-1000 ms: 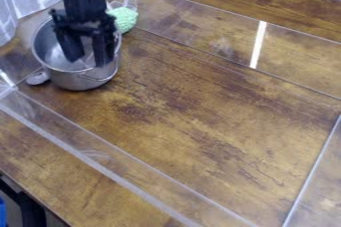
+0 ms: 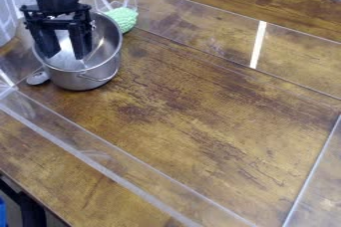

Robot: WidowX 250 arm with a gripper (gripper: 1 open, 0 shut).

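A black gripper hangs over a steel pot at the upper left, its fingers reaching down inside the rim at the pot's left part. Whether it holds anything or how far its fingers stand apart is hard to tell. A pale green object with a bumpy look lies just behind the pot to the right.
The wooden table is clear across the middle and right. Transparent strips or walls run along the back, right and front left. A small silver item sits at the pot's left.
The gripper has moved left toward the pot's left side. The pot appears to have stayed in about the same place.
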